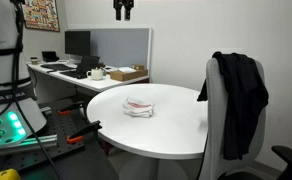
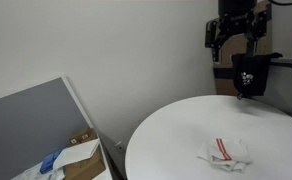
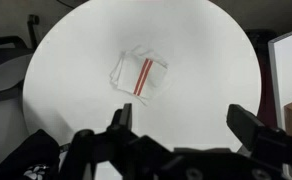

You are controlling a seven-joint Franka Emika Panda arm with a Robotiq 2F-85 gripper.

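Note:
A white cloth with red stripes, loosely folded, lies on the round white table; it appears in exterior view 1 as the cloth (image 1: 138,107), in exterior view 2 as the cloth (image 2: 224,152), and in the wrist view as the cloth (image 3: 138,74). My gripper is high above the table (image 3: 201,60), its two dark fingers spread wide apart with nothing between them. Exterior view 2 has the gripper (image 2: 233,46) at the upper right, well clear of the cloth. Only its tips show at the top of exterior view 1.
A grey chair (image 1: 216,110) with a black jacket (image 1: 243,100) draped over it stands against the table's right side in exterior view 1. Behind is a desk with a monitor (image 1: 77,43) and cardboard boxes (image 1: 128,74). Around the cloth the tabletop is bare.

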